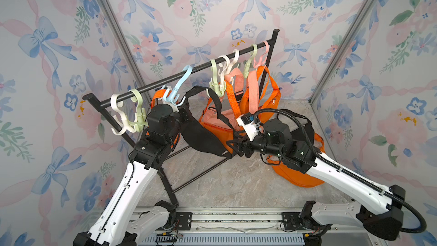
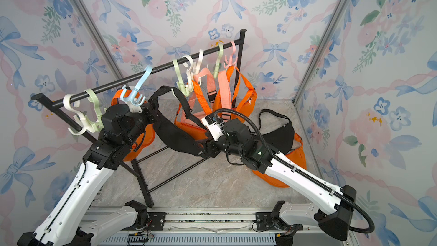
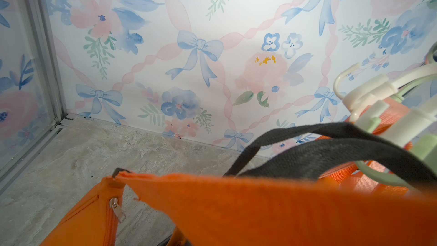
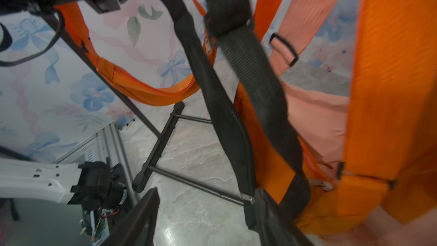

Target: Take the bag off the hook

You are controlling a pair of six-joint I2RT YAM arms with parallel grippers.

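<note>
A black bag (image 1: pixel 202 136) with a dark strap (image 3: pixel 318 155) and orange fabric (image 3: pixel 282 209) hangs between the grippers, below the hooks. My left gripper (image 1: pixel 179 114) is shut on the bag's strap near the blue hook (image 1: pixel 182 79); its fingers are hidden in the left wrist view. My right gripper is open, low beside the hanging black strap (image 4: pixel 218 109) and orange fabric. Orange and pink bags (image 2: pixel 245 95) hang on hooks further right.
A black rail (image 1: pixel 154 82) carries several hooks. An orange and black bag (image 1: pixel 295 173) lies on the floor at right. Bare floor (image 1: pixel 204 186) shows in front.
</note>
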